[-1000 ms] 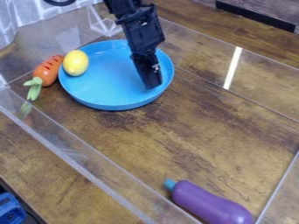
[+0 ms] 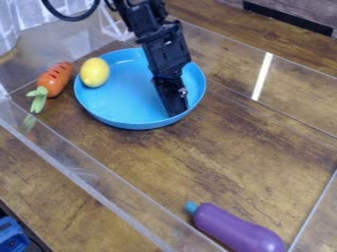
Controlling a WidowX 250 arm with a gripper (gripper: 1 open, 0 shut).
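Note:
A blue round tray (image 2: 121,105) lies on the wooden table, with a yellow lemon-like object (image 2: 95,72) in its upper left. My black gripper (image 2: 176,98) reaches down from the top into the right part of the tray, its tip low over the blue surface; I cannot see anything held, and the fingertips are dark and hard to make out. An orange carrot (image 2: 53,81) with a green top lies just left of the tray. A purple eggplant (image 2: 237,230) lies at the bottom right, well apart from the tray.
Clear plastic walls (image 2: 99,195) run along the left and right of the work area. A blue object (image 2: 11,238) sits outside at the bottom left. The middle and right of the table are otherwise bare wood.
My gripper has moved slightly down and toward the front within the tray. The tray and the yellow object in it have shifted slightly to the right; the other objects look unmoved.

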